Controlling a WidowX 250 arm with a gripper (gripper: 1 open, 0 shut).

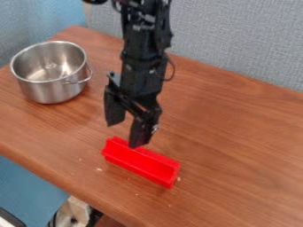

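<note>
My black gripper (128, 120) hangs over the middle-left of the wooden table, open, its fingers pointing down just above the back of a red rectangular block (141, 164) that lies lengthwise toward the front. A steel pot (51, 87) with a wire handle stands at the back left, to the left of my arm.
The table (236, 142) is bare on the right and behind the block. Its left edge runs diagonally past the block's front left, with blue floor below. A grey textured wall closes off the back.
</note>
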